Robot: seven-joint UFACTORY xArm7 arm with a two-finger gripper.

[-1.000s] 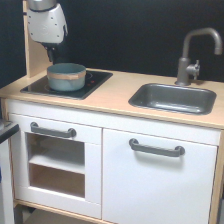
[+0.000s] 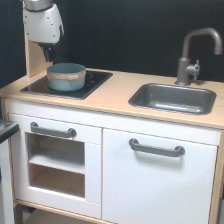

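Note:
A teal pot [image 2: 66,79] with a brownish band near its rim stands upright on the black stovetop [image 2: 97,83] at the left of the toy kitchen. Above and slightly left of the pot is my gripper [image 2: 49,54], pointing down from a white arm. Its dark fingers are small and blend into the black background, so their opening does not show. Whether they touch the pot's rim cannot be made out either.
To the right, a metal sink [image 2: 172,98] with a grey faucet [image 2: 188,62] is set into the wooden counter [image 2: 116,92]. Bare counter lies between stove and sink. Below are an oven-like door [image 2: 52,130] and a white cabinet door [image 2: 157,185] with grey handles.
The gripper and arm have shifted slightly to the left. The pot appears to stay in the same place on the stove.

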